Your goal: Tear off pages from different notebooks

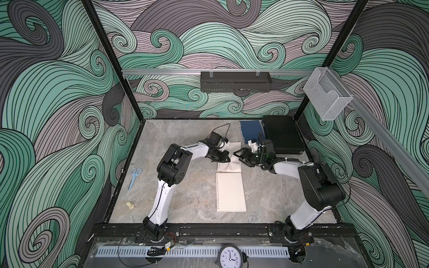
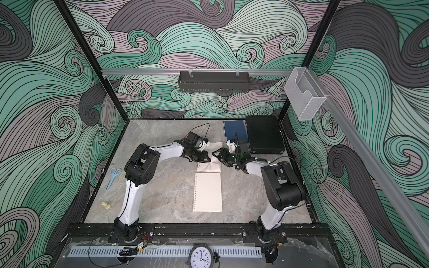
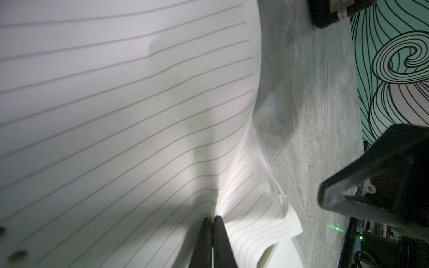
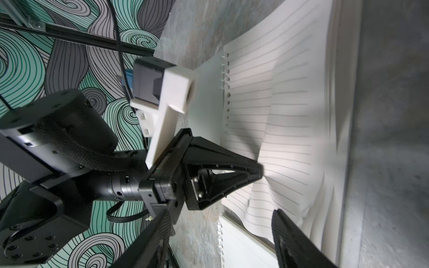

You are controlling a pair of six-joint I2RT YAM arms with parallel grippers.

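Note:
A spiral notebook with lined pages (image 1: 230,168) lies open at the middle of the table. My left gripper is shut on its top page (image 4: 286,102), pinching it into a crease that runs out from the fingertips. That sheet bulges up and curls along its right side. My right gripper stands open just to the right of the page, its fingers (image 4: 288,239) spread with nothing between them. Directly in front lies a second spiral notebook (image 1: 231,192), open at a blank-looking cream page.
Behind the right gripper lie a blue notebook (image 1: 251,128) and a large black case (image 1: 282,134). Blue scissors (image 1: 131,181) and a small pale object (image 1: 129,205) rest at the left edge. Bare table surrounds the front notebook on both sides.

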